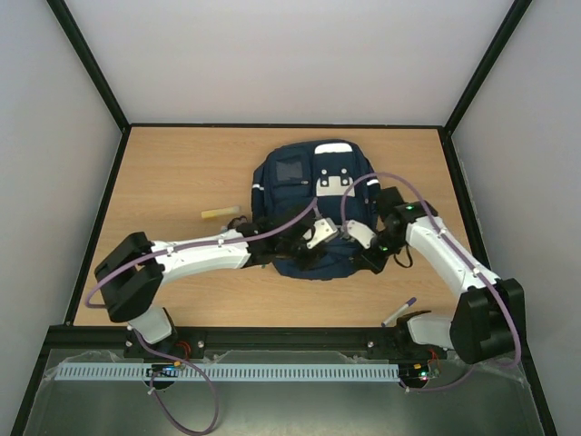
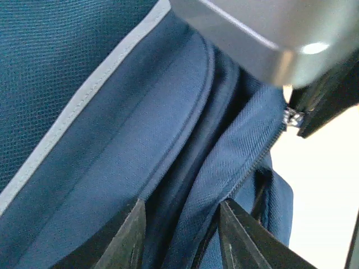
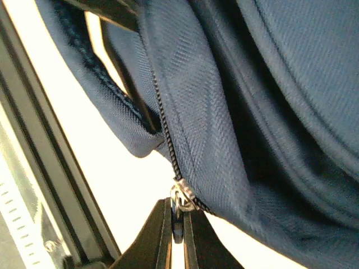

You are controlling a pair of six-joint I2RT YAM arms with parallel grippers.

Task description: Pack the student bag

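Note:
The dark blue backpack [image 1: 309,177] lies on the table, its top away from me and its lower part largely hidden under both arms. In the left wrist view, my left gripper is part open, its fingers [image 2: 234,238] on either side of a zip-edged fold of blue fabric [image 2: 224,162]. My right gripper is shut on a zipper pull [image 3: 179,193] at the bag's edge. The zip line [image 3: 160,103] runs up from that pull. The top view hides both sets of fingertips among the arms.
A yellow stick-like item [image 1: 220,213] lies left of the bag. A white and purple marker [image 1: 399,312] rests near the front edge at right, close to the right arm's base. Bare table [image 1: 172,173] spreads across the left side.

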